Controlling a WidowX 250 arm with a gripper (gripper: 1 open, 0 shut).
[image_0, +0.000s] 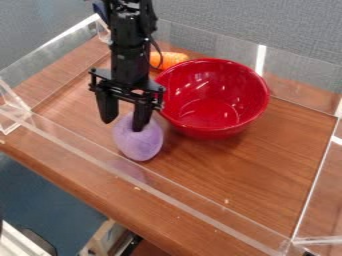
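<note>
My black gripper (126, 108) hangs over a purple, rounded object (139, 142) on the wooden table, its fingers pointing down just above and around the object's upper part. Whether the fingers touch it or how far apart they stand is hard to tell. A red bowl (213, 97) sits to the right of the gripper. Behind the gripper, an orange object (170, 60) lies at the back, partly hidden.
Clear plastic walls (253, 229) border the wooden tabletop (267, 170). Free table surface lies to the right front and at the far left. A grey padded wall stands behind.
</note>
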